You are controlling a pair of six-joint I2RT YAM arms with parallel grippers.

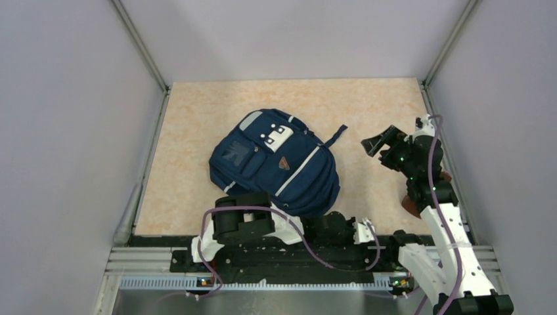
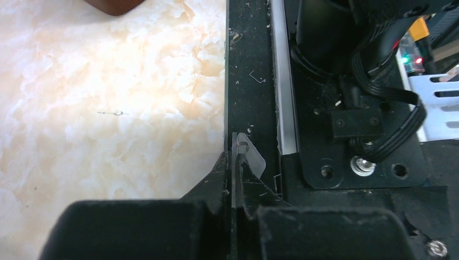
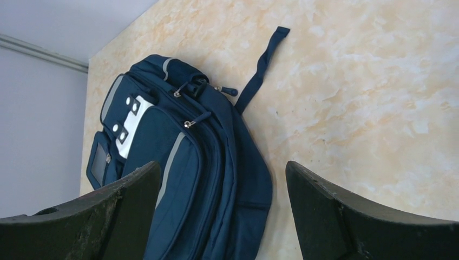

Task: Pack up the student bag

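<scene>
A dark blue school bag with a white face patch lies flat, left of centre on the table. In the right wrist view its zippered side shows, with both zip pulls near the top; the zips look shut. Beyond the bag's right side, above the table, my right gripper stands open with its fingers wide apart and empty. Low along the front edge reaches the left arm, its elbow covering the bag's near edge in the top view. My left gripper is shut at the table edge, a thin, pale see-through piece held between its fingertips.
A brown object stands at the table's front right, partly behind the right arm; its edge also shows in the left wrist view. A loose strap sticks out from the bag. Bare table lies behind and right of the bag.
</scene>
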